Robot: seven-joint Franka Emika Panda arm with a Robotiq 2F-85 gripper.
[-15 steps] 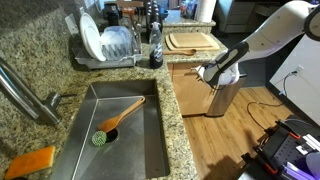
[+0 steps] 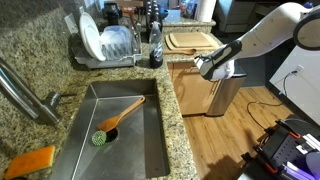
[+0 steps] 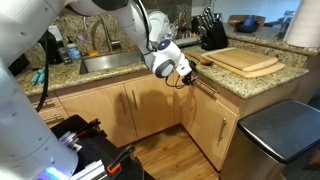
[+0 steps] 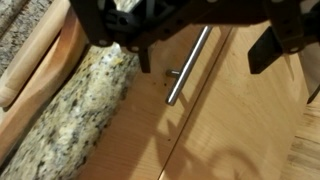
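My gripper stands open in the wrist view, its two dark fingers wide apart. A silver bar handle on a light wood cabinet front lies in the gap between them as seen from the wrist. Whether the fingers reach around the bar or stay in front of it, I cannot tell. From the second exterior view, the gripper is at the cabinet front just below the counter's edge. Nothing is held.
A speckled granite counter runs close beside the left finger. On it lie wooden boards and a wooden spoon. The sink holds a spatula. A dark trash bin stands on the floor.
Over the last second the arm has risen slightly toward the counter's edge, its white forearm shifting upward in the first exterior view. The counter items have stayed put.
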